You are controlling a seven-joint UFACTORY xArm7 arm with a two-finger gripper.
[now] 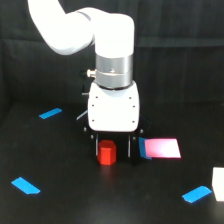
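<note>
A small red block (107,153) sits on the dark table, below the white hand of my gripper (114,151). The fingers stand apart, with the block showing between the two dark fingers. It lies close to the left finger, and a dark gap separates it from the right one. Whether the left finger touches it, I cannot tell. The fingertips are hard to make out against the black background.
Right of the gripper lies a pink and blue card (162,148). Blue strips mark the table at the left front (26,186), left back (50,113) and right front (197,194). A pale object (218,183) is at the right edge. The front middle is clear.
</note>
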